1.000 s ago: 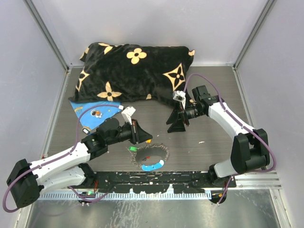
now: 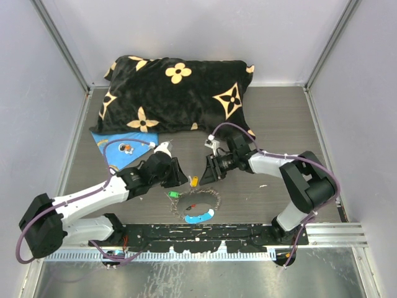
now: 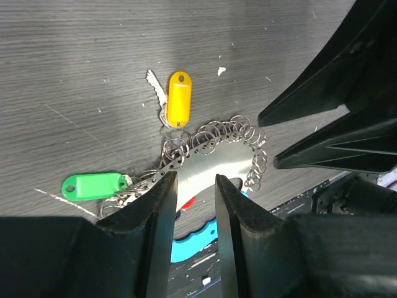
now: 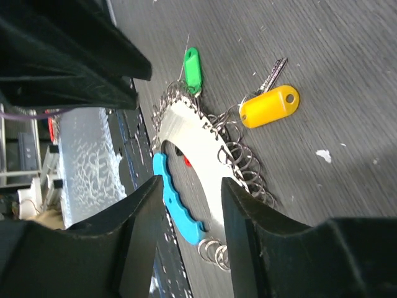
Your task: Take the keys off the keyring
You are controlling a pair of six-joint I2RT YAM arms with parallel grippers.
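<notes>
A curved metal plate fringed with rings (image 3: 217, 162) lies on the table, with a blue piece (image 4: 179, 205) along it. A yellow tag (image 3: 178, 99) and silver key (image 3: 157, 90) sit at its upper edge, a green tag (image 3: 93, 186) at one end. My left gripper is over the ring cluster, part open, empty. My right gripper hovers opposite, also part open, empty; its fingers also show at the upper right of the left wrist view.
A dark patterned pillow (image 2: 161, 87) fills the back, and a blue mat (image 2: 121, 149) lies back left. Bare grey table (image 2: 273, 124) surrounds the keys.
Both grippers have come lower toward the keys; the right one moved left and toward the front, closer to the left one.
</notes>
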